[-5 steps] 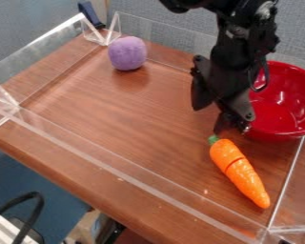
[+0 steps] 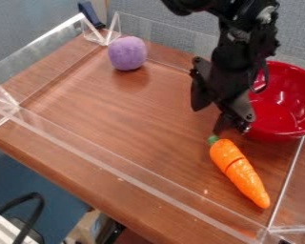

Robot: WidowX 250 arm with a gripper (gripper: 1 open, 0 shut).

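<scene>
My black gripper (image 2: 219, 103) hangs from the top of the camera view, low over the wooden surface at the left side of a red bowl (image 2: 285, 105), partly covering it. An orange toy carrot (image 2: 238, 172) with a green top lies just below the gripper, pointing toward the lower right. A purple round object (image 2: 127, 54) sits at the back left. The fingertips are dark and overlap, so I cannot tell whether they are open, shut or holding anything.
Clear plastic walls enclose the wooden work surface (image 2: 104, 114), with a grey wall behind. The middle and left of the surface are otherwise bare. A black cable lies outside at the lower left.
</scene>
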